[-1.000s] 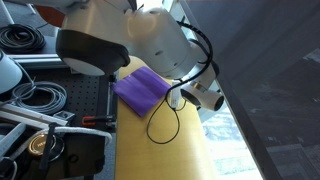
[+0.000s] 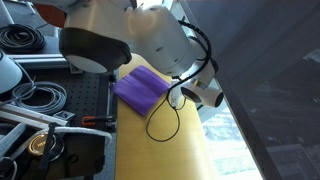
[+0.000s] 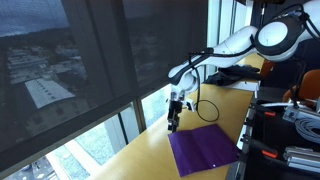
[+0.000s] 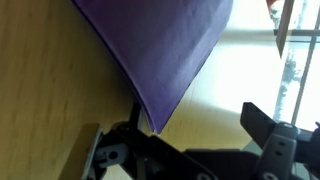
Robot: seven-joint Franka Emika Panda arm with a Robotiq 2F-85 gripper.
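A purple cloth (image 3: 205, 150) lies spread on the wooden table. My gripper (image 3: 174, 122) is low over the table at the cloth's corner, pointing down. In the wrist view the gripper is open, its two dark fingers wide apart. The corner of the purple cloth (image 4: 165, 50) reaches in between them, close beside the left finger and far from the right one. Whether that finger touches the cloth cannot be told. Exterior view 1 shows the cloth (image 2: 141, 90) partly behind the arm, with the fingertips hard to make out.
A thin black cable (image 2: 178, 122) loops down beside the gripper. Bare wooden table (image 2: 150, 160) extends around the cloth. Along one side stands a dark window screen (image 3: 70, 80). A black cart (image 2: 80, 95) with coiled cables and tools adjoins the table.
The arm has shifted very slightly over the last second, its upper part a little. The cloth stays in the same place.
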